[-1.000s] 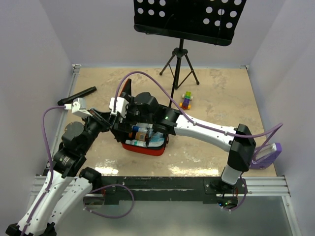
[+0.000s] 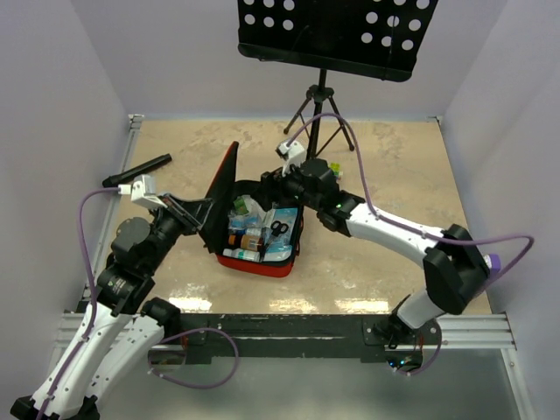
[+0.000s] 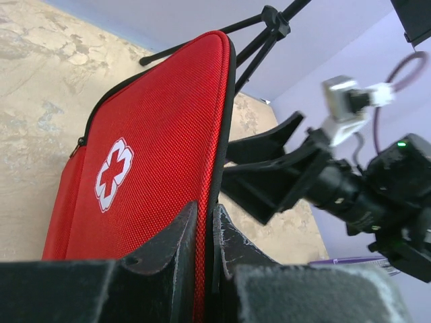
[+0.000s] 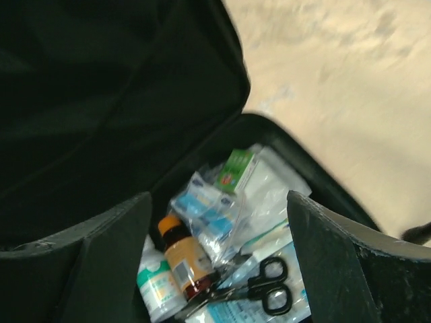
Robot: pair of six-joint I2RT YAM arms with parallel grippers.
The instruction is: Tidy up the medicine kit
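Observation:
The red medicine kit (image 2: 256, 265) stands open on the table, its lid (image 2: 220, 198) raised on the left side. My left gripper is shut on the lid's edge; the lid's red outer face with a white cross emblem (image 3: 114, 173) shows in the left wrist view. Over the kit's back right part hovers my right gripper (image 2: 268, 189), its fingers (image 4: 337, 259) apart with nothing between them. In the right wrist view the kit holds black scissors (image 4: 266, 288), a brown bottle (image 4: 185, 259), a white-green bottle (image 4: 158, 286), a green box (image 4: 236, 168) and clear bags.
A black music stand (image 2: 317, 96) rises behind the kit. At the back left lies a black cylinder (image 2: 138, 171). A colourful toy (image 2: 335, 169) sits partly behind the right arm. The table front right of the kit is clear.
My right gripper has drawn away from the lid, moving right over the kit's interior, and more of the contents now shows. The left gripper has stayed in place at the lid.

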